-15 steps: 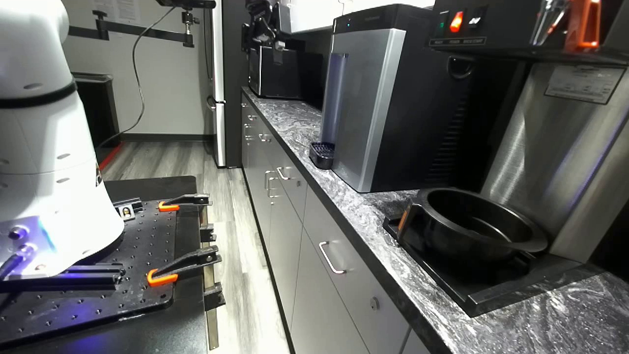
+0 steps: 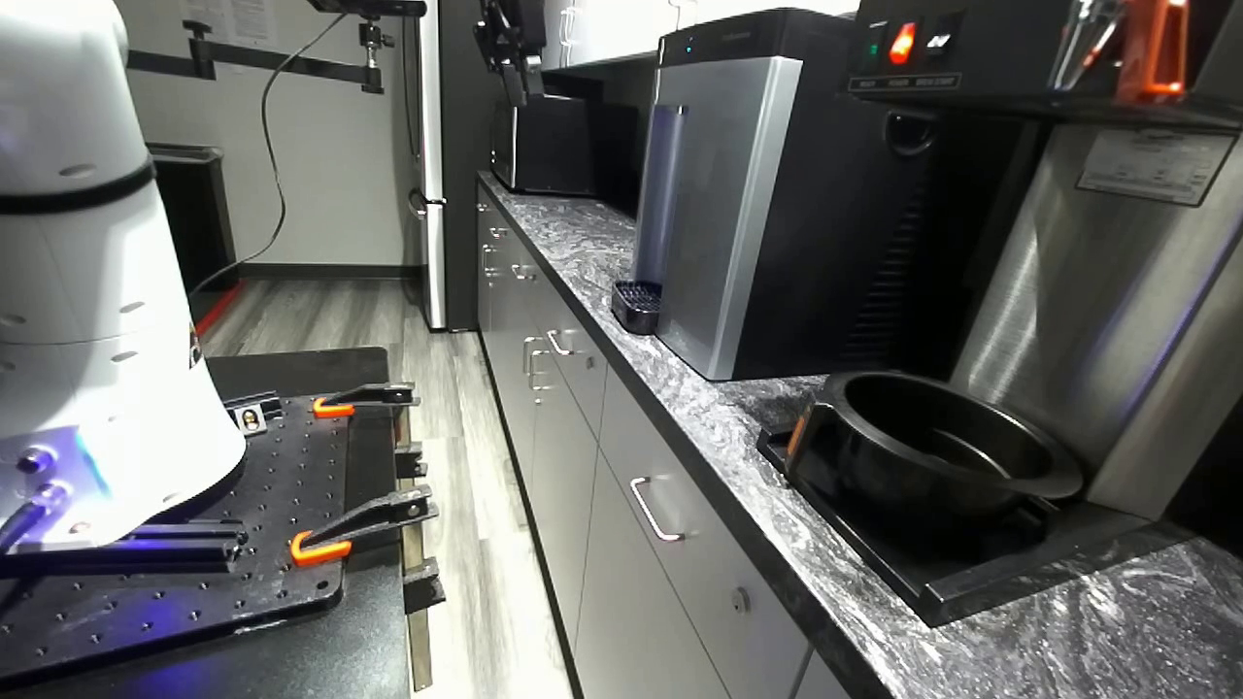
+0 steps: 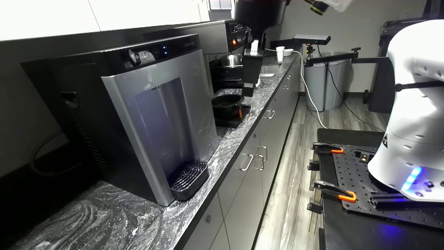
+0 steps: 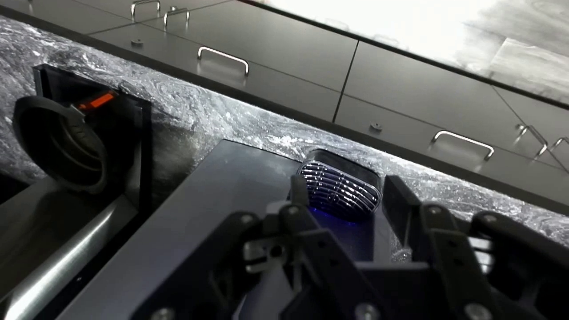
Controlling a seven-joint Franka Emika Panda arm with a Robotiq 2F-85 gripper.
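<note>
My gripper hangs with its two fingers apart, and nothing shows between them except the view down past the water dispenser. In the wrist view its fingers straddle the dispenser's drip tray point(image 4: 341, 186), which lies well below. From the second exterior view, the gripper point(image 3: 252, 68) is up in the air beyond the silver and black water dispenser point(image 3: 204, 106). Only part of the gripper point(image 2: 513, 76) shows at the top of the first exterior view.
A black brew basket point(image 2: 932, 454) with an orange-marked handle rests on a dark tray under the coffee machine point(image 2: 991, 70). The marbled counter point(image 3: 104, 221) is bare in front of the dispenser. Orange-tipped clamps point(image 2: 361, 524) grip the robot's table.
Up by the cabinets, my gripper has shifted a little to the left and turned, so its fingers now point more downward. The basket and dispenser have stayed put.
</note>
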